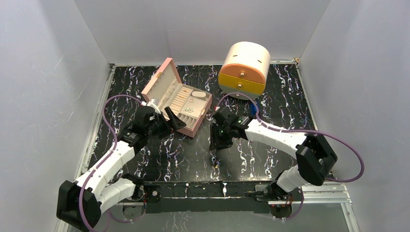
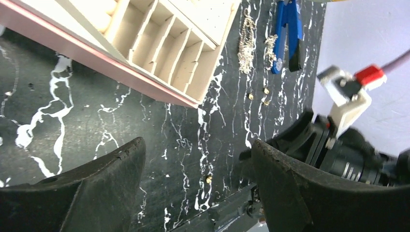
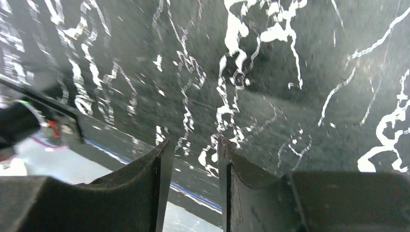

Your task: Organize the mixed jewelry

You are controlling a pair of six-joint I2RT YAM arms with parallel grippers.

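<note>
A pink jewelry box (image 1: 202, 117) stands open at left-centre, small pieces in its tray. In the left wrist view, tangled chains (image 2: 245, 46) and small gold pieces (image 2: 250, 96) lie beside it; another small piece (image 2: 209, 179) lies nearer the front. My left gripper (image 1: 174, 118) is open and empty over the box's front corner. My right gripper (image 1: 213, 137) is over the front-middle of the table, fingers part open and pointing down, nothing seen between them.
A rounded cabinet (image 1: 244, 65) with orange and yellow drawers stands at back right. A blue object (image 2: 280, 38) lies before it. The front left and right of the table (image 1: 261, 159) are mostly clear.
</note>
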